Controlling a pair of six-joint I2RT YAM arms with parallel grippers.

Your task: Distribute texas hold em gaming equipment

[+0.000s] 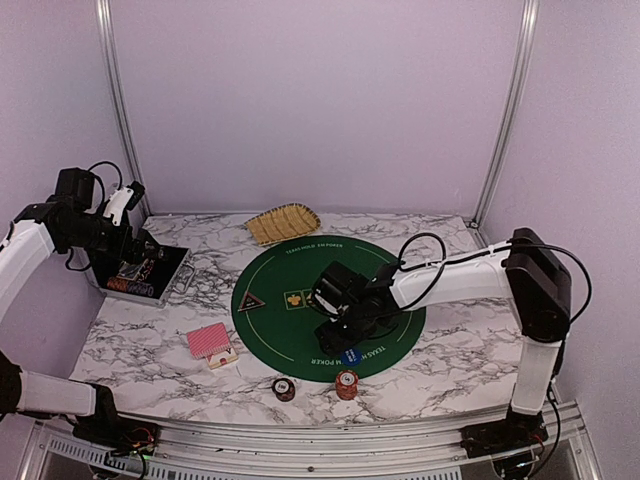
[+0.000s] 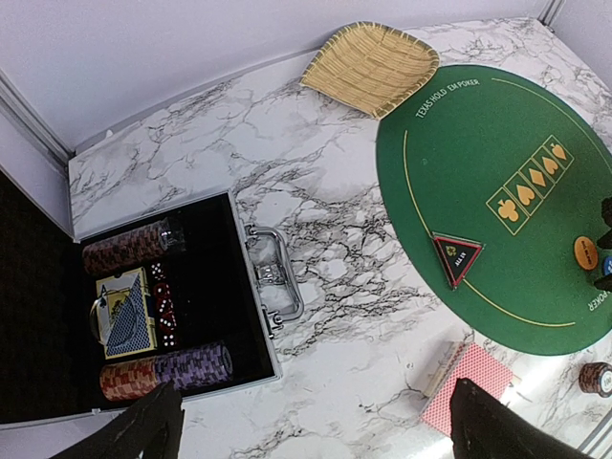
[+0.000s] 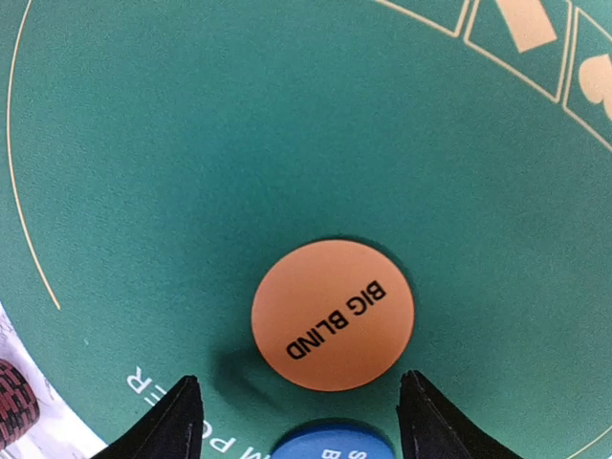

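Observation:
An orange BIG BLIND button [image 3: 333,316] lies on the green poker mat [image 1: 275,330], just beyond the fingertips of my right gripper. The two fingers there stand apart with nothing gripped. A blue button [image 3: 335,446] lies beside the orange one, partly cut off by the frame. The black triangular ALL IN marker [image 2: 456,256] rests on the mat's left part. Over at the left, my left gripper hangs open and empty near the case [image 2: 254,306]. That case holds chip rolls [image 2: 167,371], a card pack [image 2: 126,311] and red dice [image 2: 164,306].
A woven basket [image 1: 284,224] sits at the mat's back edge. Red-backed cards [image 1: 208,340] lie front left. Two chip stacks, one dark [image 1: 284,389] and one red [image 1: 346,385], stand by the front edge. Marble is clear between case and mat.

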